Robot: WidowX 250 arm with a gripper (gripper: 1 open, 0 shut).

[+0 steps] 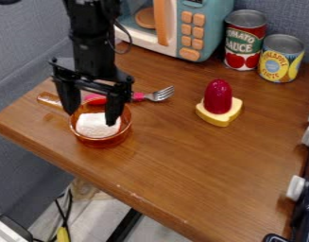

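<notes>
My black gripper hangs open over an orange-brown pot with a handle pointing back left, its two fingers at either side above the bowl. A white item lies inside the pot. Behind the pot lies a fork with a pink handle, partly hidden by the gripper.
A red object on a yellow base stands right of centre. Two cans and a toy microwave stand at the back. A dark stove lines the right edge. The table's middle front is clear.
</notes>
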